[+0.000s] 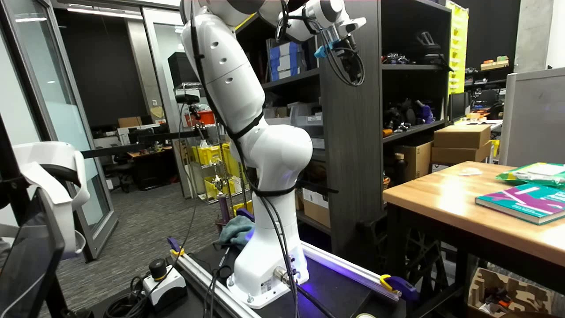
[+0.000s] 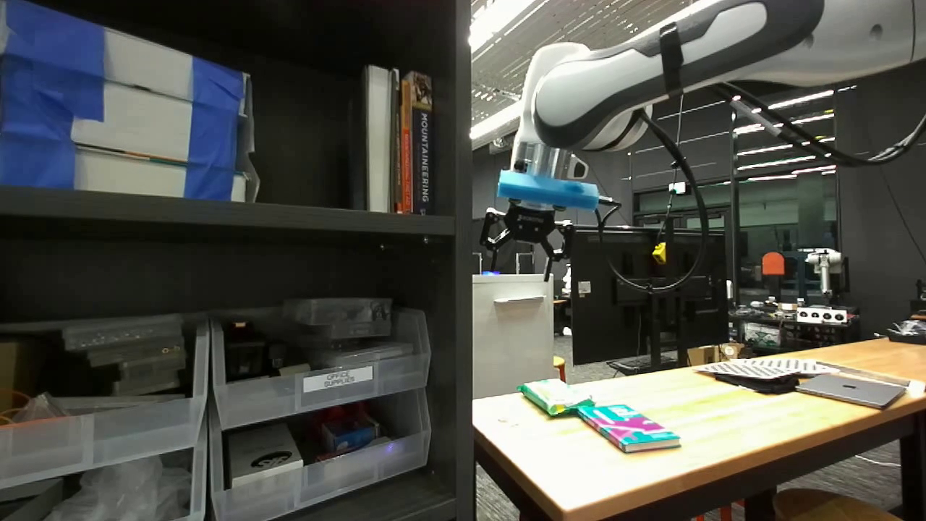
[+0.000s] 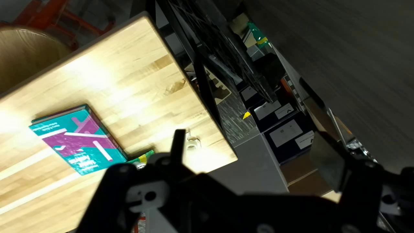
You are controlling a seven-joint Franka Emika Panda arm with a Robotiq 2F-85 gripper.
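Above and behind the table's near corner, my gripper [image 2: 521, 265] hangs with its fingers spread wide and nothing between them. In the wrist view its dark fingers [image 3: 178, 147] stand far apart at the bottom. A teal and purple book [image 2: 626, 426] lies flat on the wooden table [image 2: 555, 477], well below the gripper. Touching or close beside it is a green and white packet [image 2: 553, 396]; in the wrist view the gripper hides most of this packet.
A dark shelf holds upright books [image 2: 421, 143], blue-taped boxes [image 2: 165, 113] and clear bins [image 2: 321, 382]. Farther along the table lie a laptop [image 2: 851, 390] and striped sheets [image 2: 764, 369]. Bare wood surrounds the book's near side. A stool [image 3: 31, 58] stands by the table.
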